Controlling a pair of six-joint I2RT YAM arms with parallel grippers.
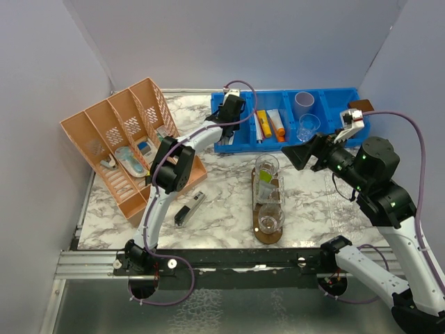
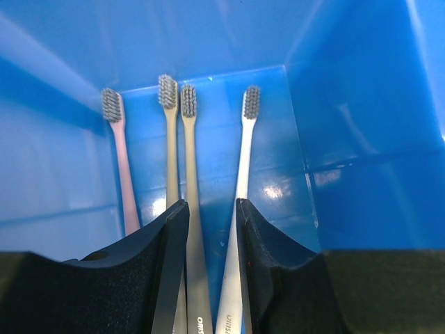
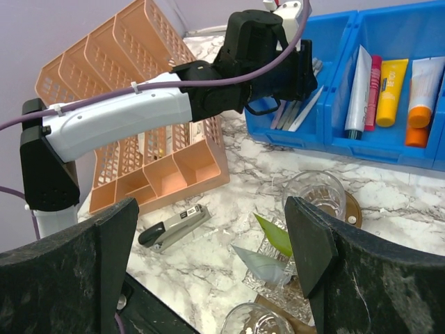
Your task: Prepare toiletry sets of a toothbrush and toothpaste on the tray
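In the left wrist view, pink, two beige and white toothbrushes lie in a blue compartment. My left gripper is down among them, fingertips over the beige and white handles; whether it grips one is unclear, though the fingers stand apart. Toothpaste tubes, including yellow and white, lie in the neighbouring compartment. My right gripper hangs open above the table, empty. A wooden tray holds clear glasses and leaf-shaped items.
A peach organiser stands at left with assorted items. A stapler lies on the table. Cups sit in the blue bin's right compartments. Marble tabletop is free at right of the tray.
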